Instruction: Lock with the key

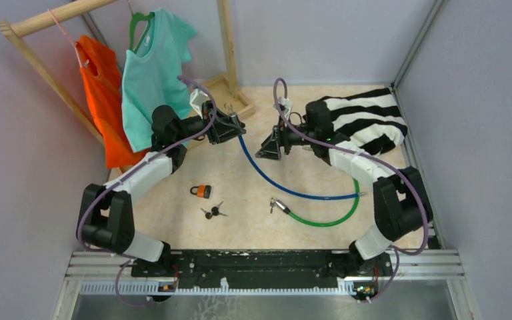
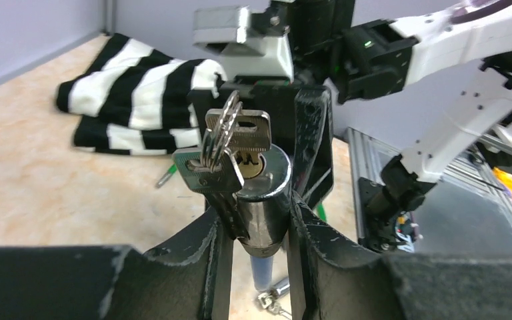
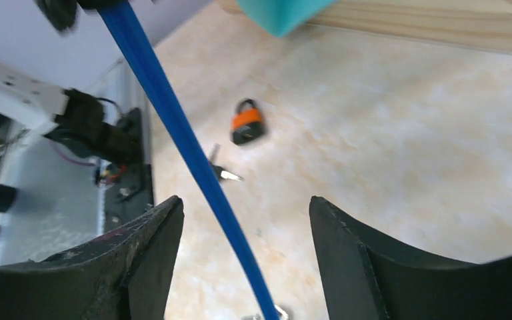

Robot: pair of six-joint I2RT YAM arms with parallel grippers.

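My left gripper [image 1: 230, 123] is shut on the steel lock head [image 2: 263, 213] of the blue cable lock, with keys [image 2: 240, 130] on a ring at its top. The blue cable [image 1: 273, 183] hangs down from it and runs right across the table. My right gripper [image 1: 268, 150] stands open just right of the lock head; the cable runs down between its open fingers in the right wrist view [image 3: 213, 200].
An orange padlock [image 1: 201, 191] and loose keys [image 1: 213, 211] lie front left. A green cable lock [image 1: 320, 223] lies front right. A striped cloth [image 1: 363, 120] is back right, and shirts [image 1: 153, 73] hang on a wooden rack at left.
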